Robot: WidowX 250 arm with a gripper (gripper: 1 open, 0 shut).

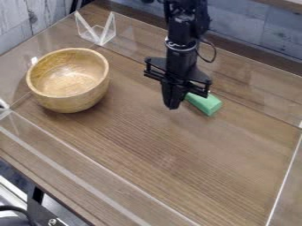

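My gripper (174, 95) hangs over the middle of the wooden table, its fingers pointing down and shut, with nothing seen between them. It is just left of a green block (203, 104), which lies on the table partly hidden behind the black arm. A tan round bowl (67, 93) stands at the left, apart from the gripper.
A clear V-shaped plastic piece (98, 31) is at the back left. Bare table (165, 168) fills the front and the right. A dark wall runs along the back right, and the table's left edge shows at the lower left.
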